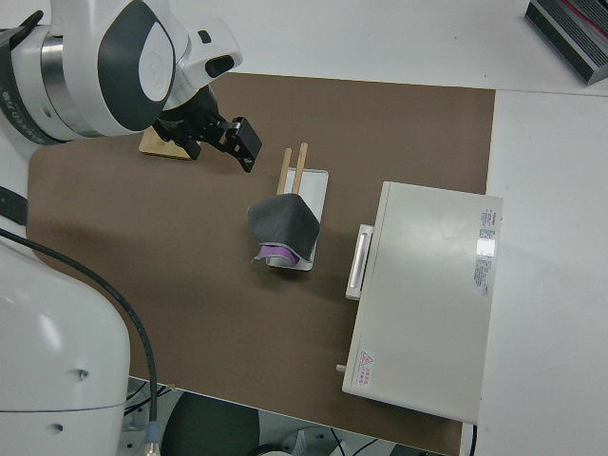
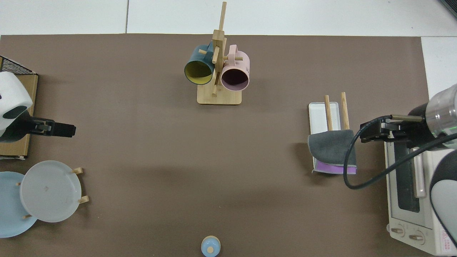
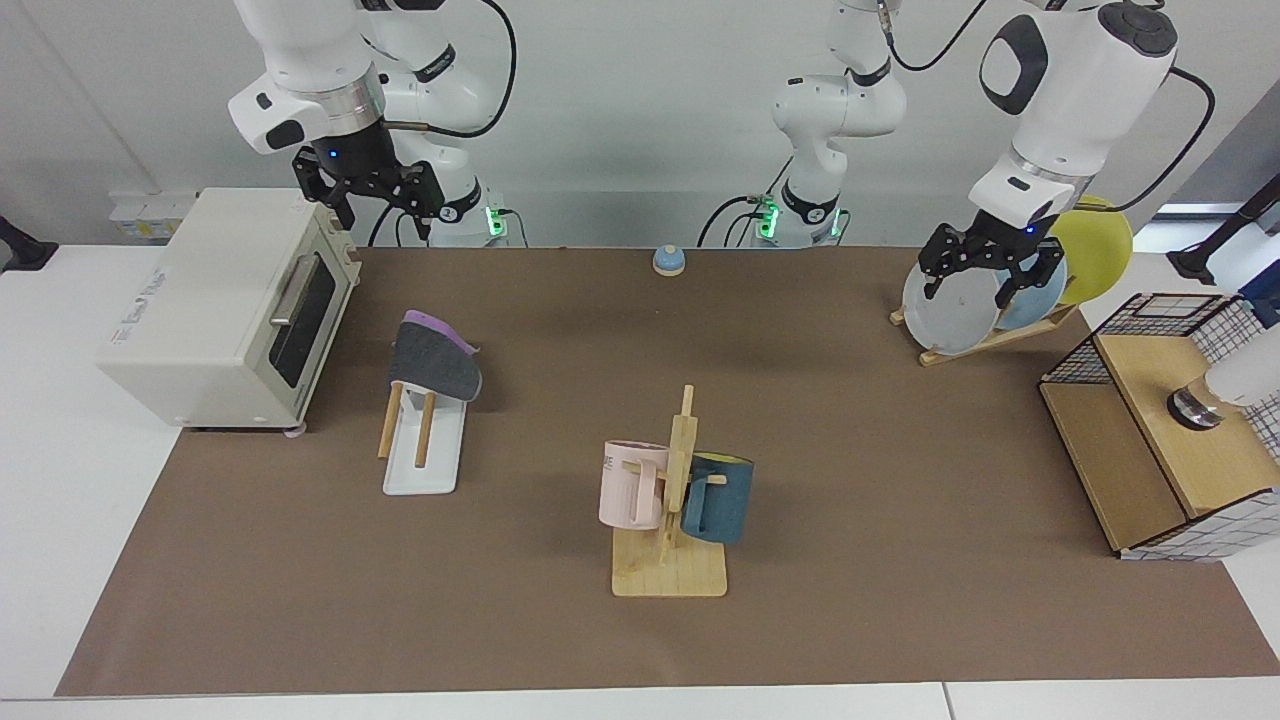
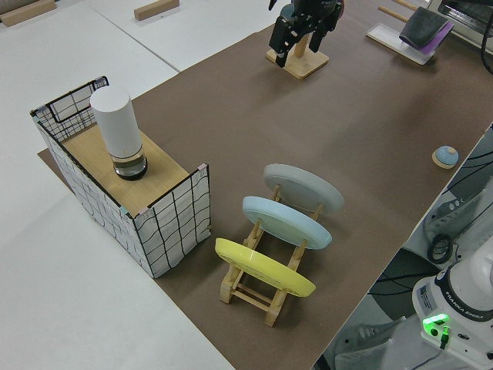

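A wooden mug tree (image 2: 219, 96) holds a teal mug (image 2: 198, 68) and a pink mug (image 2: 235, 70). A white rack (image 2: 317, 115) with two wooden pegs carries a grey cloth (image 2: 326, 145) over a purple one (image 2: 334, 169). One arm's gripper (image 2: 55, 128) hangs at the left near the plate rack and wire shelf; the other gripper (image 2: 377, 132) is at the right, above the oven (image 2: 402, 214), partly behind its cable. Neither appears to touch the mugs; whether the grippers are open or shut is unclear.
A white plate (image 2: 50, 190), blue plate (image 2: 10, 205) and yellow plate (image 4: 262, 266) stand in a wooden rack. A wire shelf (image 4: 162, 181) holds a white cylinder (image 4: 115, 123). A small blue round object (image 2: 210, 246) lies at the near edge. The mat's middle is clear.
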